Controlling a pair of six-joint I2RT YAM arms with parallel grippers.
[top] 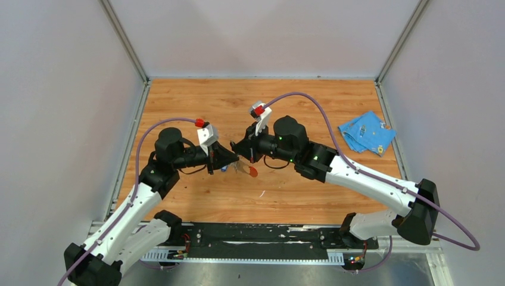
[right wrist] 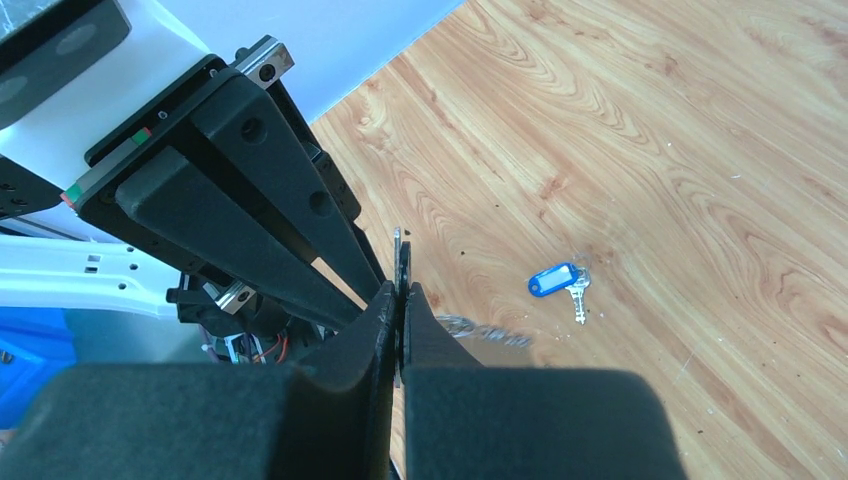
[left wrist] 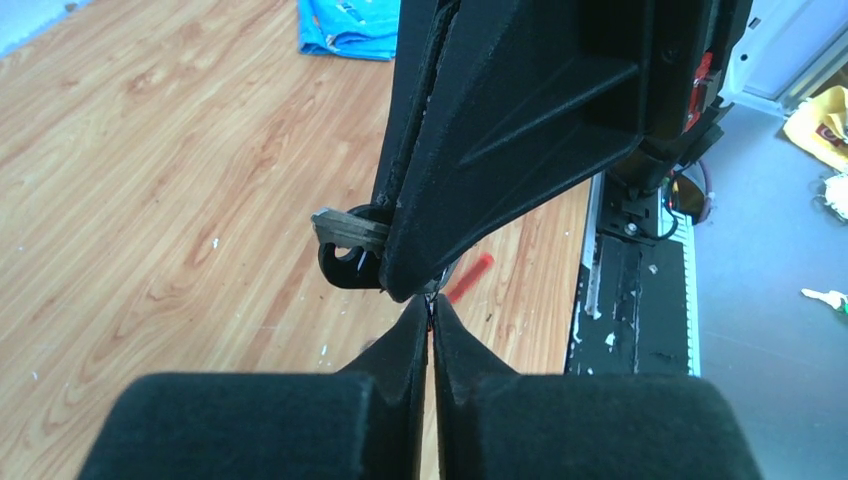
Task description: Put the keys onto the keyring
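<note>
My left gripper (top: pixel 234 157) and right gripper (top: pixel 237 146) meet over the table's middle. In the left wrist view the left fingers are shut on a thin metal piece, apparently the keyring (left wrist: pixel 432 312); the right fingers hold a flat metal key end (left wrist: pixel 345 228). Below them hangs an orange-red tag (top: pixel 252 171), with blurred keys beside it. In the right wrist view, a key (right wrist: pixel 579 300) with a blue tag (right wrist: pixel 552 280) shows beneath, on or over the wood; my right fingertips are shut on a thin upright piece.
A folded blue cloth (top: pixel 366 132) with small items on it lies at the right of the wooden table (top: pixel 268 95). The back of the table is clear.
</note>
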